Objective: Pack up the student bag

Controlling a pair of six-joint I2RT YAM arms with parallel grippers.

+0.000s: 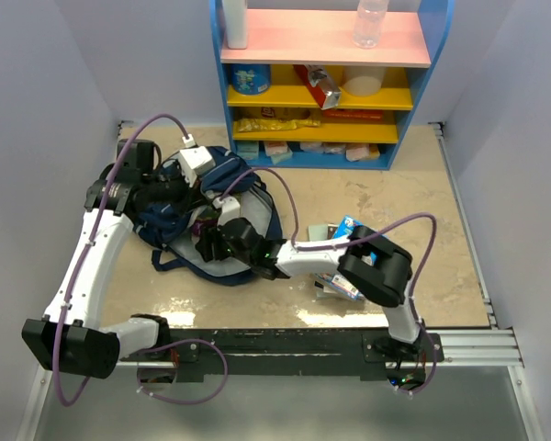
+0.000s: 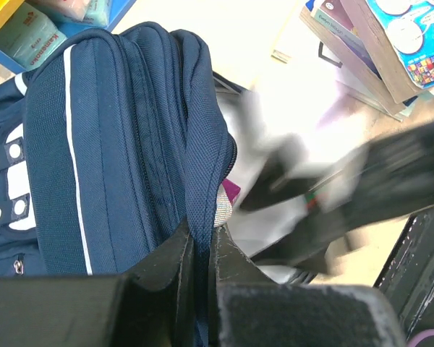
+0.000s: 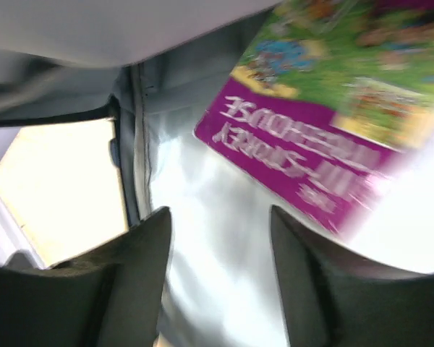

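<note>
The navy student bag [image 1: 180, 261] lies spread on the table with its pale lining showing. Pinching the edge of its flap [image 2: 202, 130] is my left gripper, which keeps the flap raised. A purple and green book [image 3: 296, 144] lies inside on the pale lining. Over the bag's opening is my right gripper [image 1: 211, 250], its black fingers [image 3: 153, 246] spread with nothing between them and the book just beyond. In the left wrist view the right arm is blurred, and most of the book is hidden by the flap.
More books [image 1: 349, 276] lie in a stack to the right, partly under the right forearm. A shelf [image 1: 321, 50] with packets and bottles stands at the back. Table surface is clear at the far right [image 1: 432, 202].
</note>
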